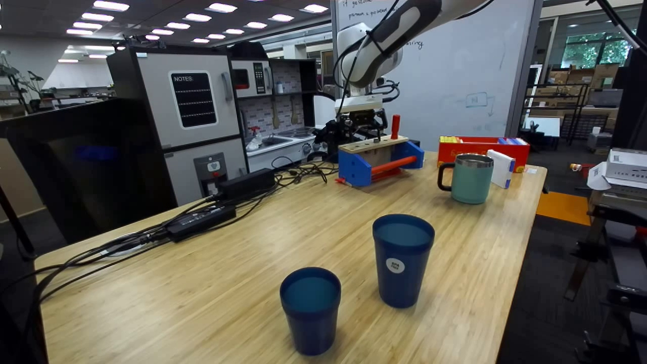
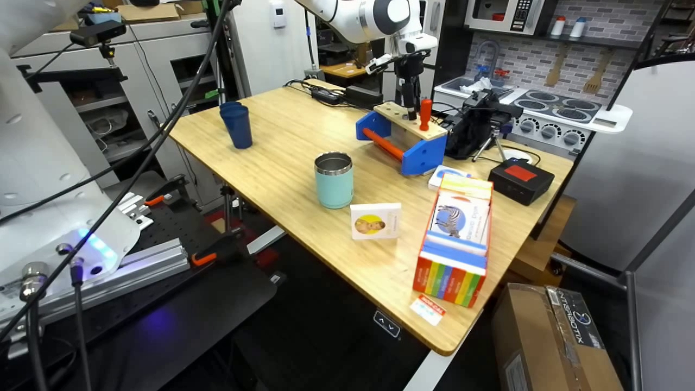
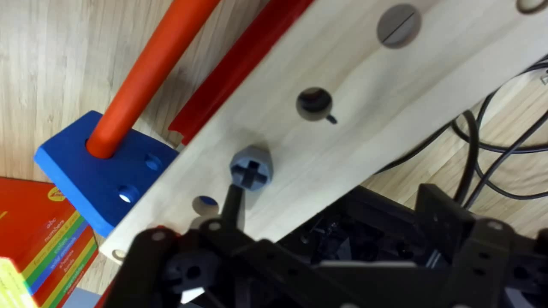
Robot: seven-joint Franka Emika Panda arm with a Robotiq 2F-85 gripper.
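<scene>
A wooden toy bench with blue ends (image 2: 423, 153) and a pale top board (image 3: 359, 97) stands on the table. In its board sits a grey hexagonal peg (image 3: 251, 167) with a cross slot, and a flat slotted peg (image 3: 399, 25) lies farther along. A tall red peg (image 2: 425, 114) rises near one end, mostly hidden in the wrist view. My gripper is open over the board's edge, with no object held between its fingers. One dark finger (image 3: 233, 205) appears close beside the grey peg; whether they touch cannot be told.
A teal mug (image 1: 471, 179), a small white box (image 2: 376, 221) and a red box of books (image 2: 454, 241) stand nearby. Two blue cups (image 1: 311, 309) occupy the near table end. Black cables (image 3: 478, 154) run behind the bench. The table's middle is clear.
</scene>
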